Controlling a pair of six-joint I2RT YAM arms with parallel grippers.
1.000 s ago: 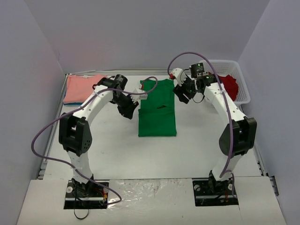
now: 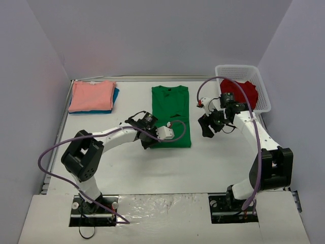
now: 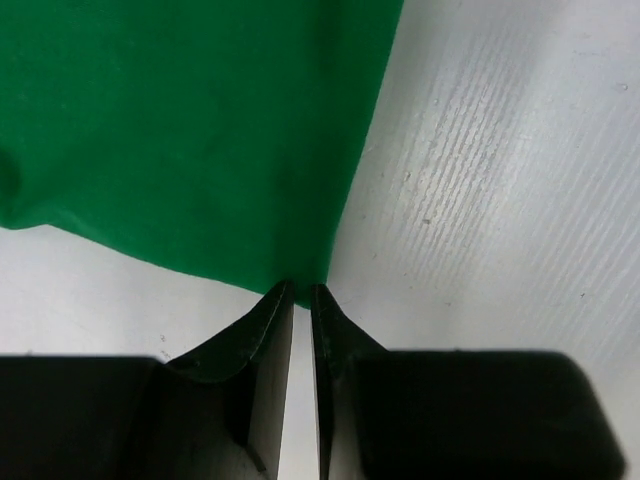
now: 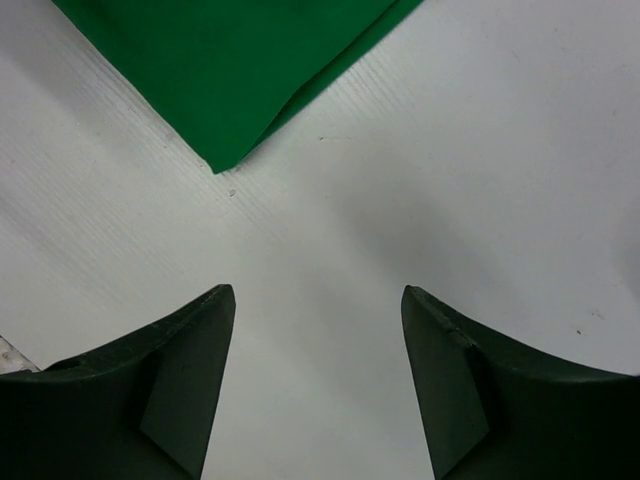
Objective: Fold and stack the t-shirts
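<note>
A green t-shirt (image 2: 175,129) lies flat mid-table, its sleeves end toward the back wall and its lower part nearer me. At its near left corner is my left gripper (image 2: 146,145). In the left wrist view the left gripper is shut, its tips meeting right at the corner of the green cloth (image 3: 220,150); a bit of green shows between them, but whether it is pinched I cannot tell. To the right of the shirt, my right gripper (image 2: 206,133) stands open and empty; in its wrist view the shirt's near right corner (image 4: 225,140) lies beyond the fingers (image 4: 200,340).
A folded salmon cloth (image 2: 92,95) rests on a folded blue one (image 2: 115,96) at the back left. The white basket (image 2: 236,71) at the back right holds red cloth (image 2: 251,94). The table's front is clear.
Both grippers have come nearer to me from the shirt's middle and far part. The left has reached the near left corner; the right has moved beside the near right edge. The shirt looks unmoved.
</note>
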